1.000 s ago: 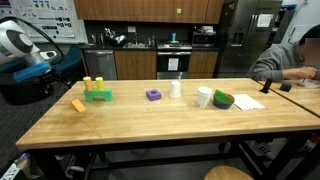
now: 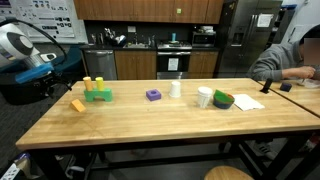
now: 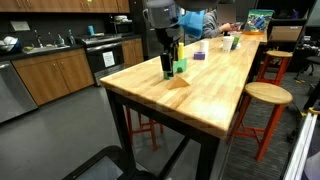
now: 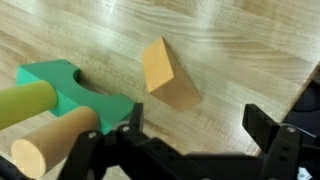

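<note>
Near the left end of the wooden table lies an orange block (image 2: 78, 106), seen in the wrist view as a wedge-like orange block (image 4: 168, 75) lying beyond my fingers. Beside it stands a green block piece (image 2: 98, 95) with yellow cylinders (image 2: 88, 83) on it; the wrist view shows the green piece (image 4: 75, 92) at left with a yellow and an orange-tan cylinder (image 4: 55, 142). My gripper is open above the table, its two fingers wide apart and nothing between them. In exterior view 1 the arm hangs beside the table's left end.
Further right on the table are a purple block (image 2: 153, 95), white cups (image 2: 204, 97), a dark bowl (image 2: 223, 100) with colourful contents and a sheet of paper (image 2: 247, 102). A person (image 2: 290, 65) sits at the right end. The table's front middle is clear.
The arm at the left has shifted slightly lower and toward the table. The objects on the table have not moved.
</note>
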